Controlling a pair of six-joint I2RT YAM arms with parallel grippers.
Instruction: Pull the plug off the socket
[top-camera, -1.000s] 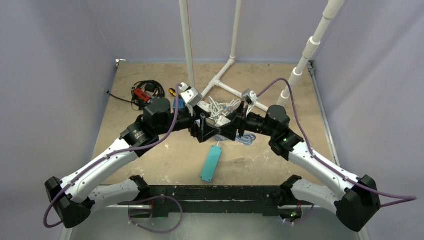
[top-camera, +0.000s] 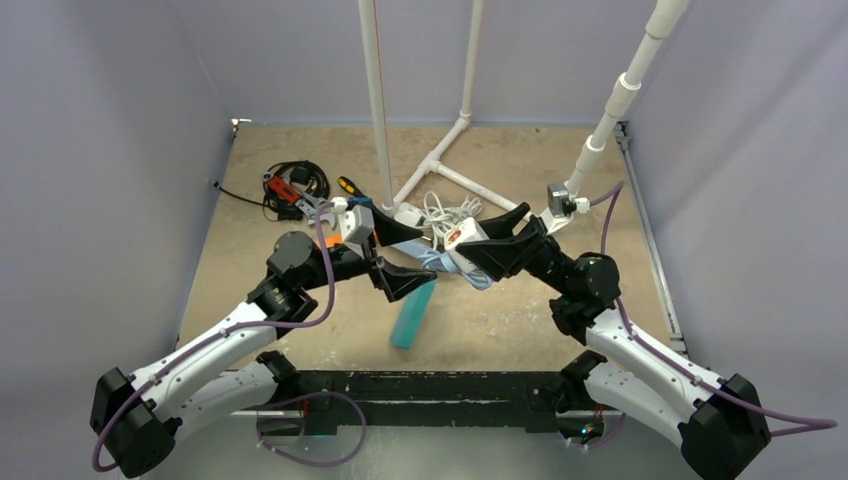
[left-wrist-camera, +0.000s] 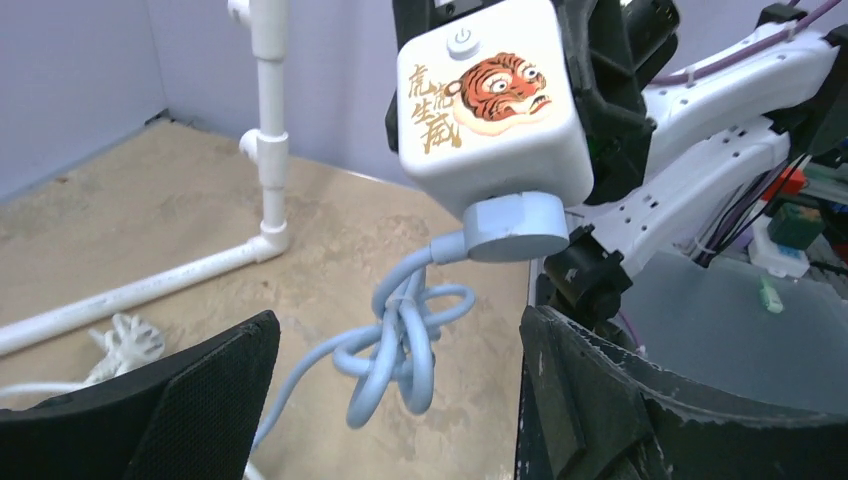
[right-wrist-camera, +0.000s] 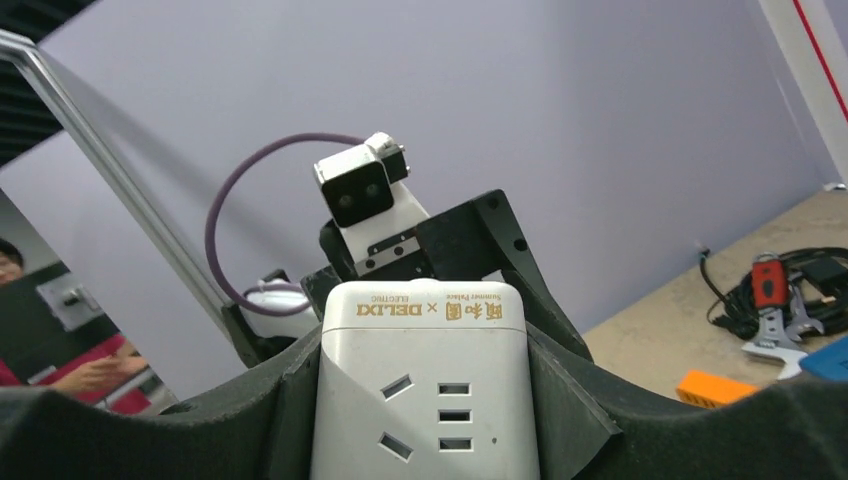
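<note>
My right gripper (top-camera: 480, 240) is shut on a white cube-shaped socket (top-camera: 462, 238), holding it in the air. A tiger print marks one side of the socket (left-wrist-camera: 485, 95) in the left wrist view. Empty slots show on the face of the socket (right-wrist-camera: 425, 400) in the right wrist view, squeezed between both fingers. From its lower side hangs a pale blue cable (left-wrist-camera: 395, 340), starting at a pale blue end piece (left-wrist-camera: 515, 225); a plug is not clearly visible. Facing it, my left gripper (top-camera: 426, 256) stands open, apart from the socket, nothing between its fingers.
A teal bar (top-camera: 412, 318) lies on the table below the grippers. White cord (top-camera: 447, 215) is heaped behind them, near white pipes (top-camera: 480, 187). Black cable (top-camera: 310, 178) and tools lie at the back left. The table's right front is clear.
My left gripper has backed away from the right one and opened wide. The right gripper has turned and lifted the socket rightward, the blue cable hanging with it.
</note>
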